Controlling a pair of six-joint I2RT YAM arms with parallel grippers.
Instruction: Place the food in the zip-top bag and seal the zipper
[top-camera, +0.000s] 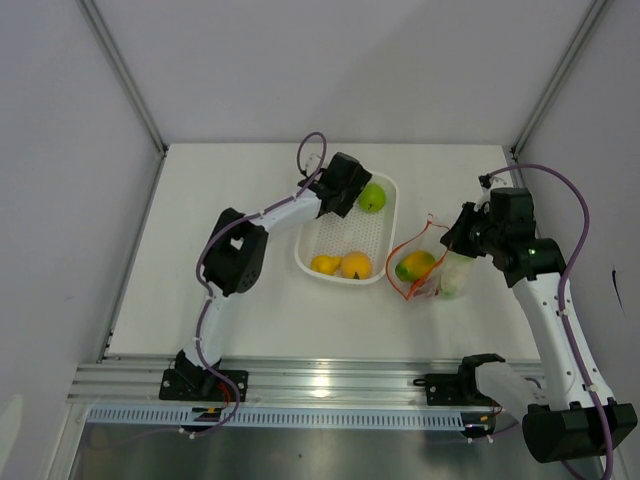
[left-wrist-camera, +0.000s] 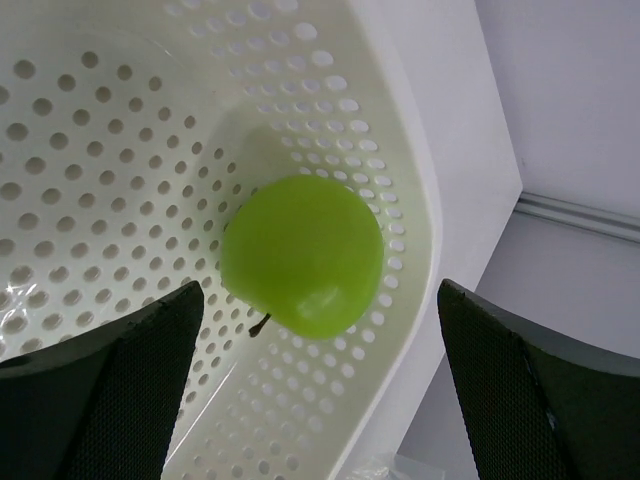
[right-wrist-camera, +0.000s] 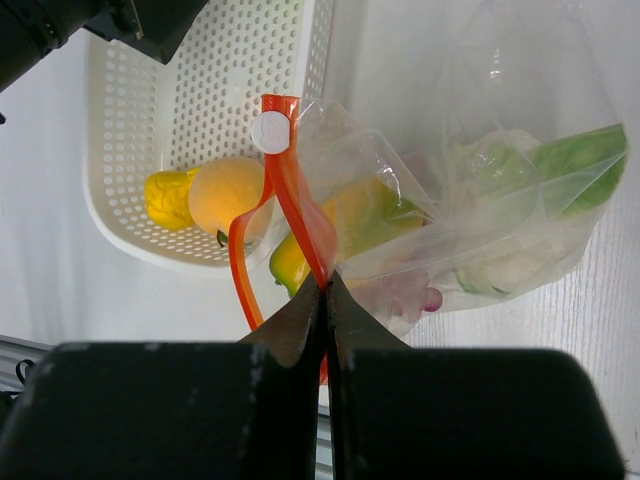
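In the white basket lie a green apple, an orange fruit and a yellow one. Over the basket's far end, beside the apple, my left gripper is open; the left wrist view shows the apple between and beyond its spread fingers, untouched. A clear zip bag with an orange-red zipper stands right of the basket, its mouth gaping on the left. Inside are a yellow-green mango-like fruit, something leafy green and purplish pieces. My right gripper is shut on the bag's zipper edge.
A white round slider sits at one end of the zipper. The bag's mouth is close to the basket's right rim. Bare white table spreads to the left and in front.
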